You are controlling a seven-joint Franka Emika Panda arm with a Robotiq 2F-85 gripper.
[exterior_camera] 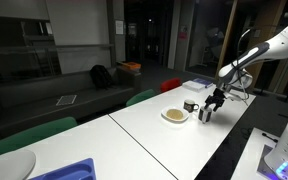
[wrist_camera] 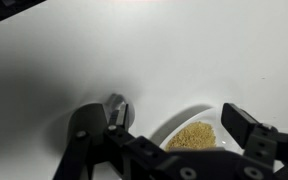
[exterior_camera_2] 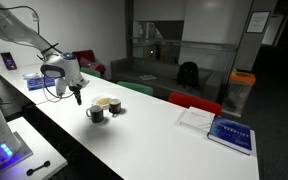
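Observation:
My gripper is open with nothing between its fingers; in the wrist view they stand wide apart over the white table. A dark mug (wrist_camera: 117, 105) is partly hidden behind the left finger there. Beside the right finger shows a white plate (wrist_camera: 209, 118) with golden grainy food (wrist_camera: 192, 136) on it. From the second exterior view, the gripper (exterior_camera_2: 78, 98) hangs just left of a dark mug (exterior_camera_2: 96, 115), above the table. Another mug (exterior_camera_2: 115, 107) stands a little to its right, and the plate (exterior_camera_2: 107, 99) lies behind them.
Along the white table (exterior_camera: 114, 145) there is a long clear stretch. A blue tray (exterior_camera: 66, 171) and a white round item (exterior_camera: 9, 165) lie at its far left end in the first exterior view. Chairs (exterior_camera: 29, 138) line the back edge.

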